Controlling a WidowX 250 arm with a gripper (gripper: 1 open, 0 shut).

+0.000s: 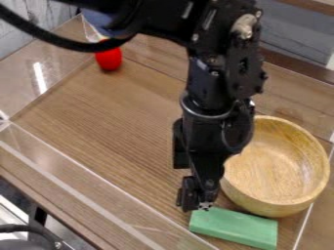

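My black gripper [196, 190] hangs just above the tabletop, left of a tan wooden bowl [280, 181] and a little above a green rectangular block [235, 229] at the front right. By the look of its fingertips it stands open, with nothing visible between them, though the dark fingers partly overlap. The arm hides part of the bowl's left side.
A red object [108, 57] sits at the back left of the wooden table [92, 127], partly behind a cable. The middle and front left of the table are clear. A grey wall edge runs along the back.
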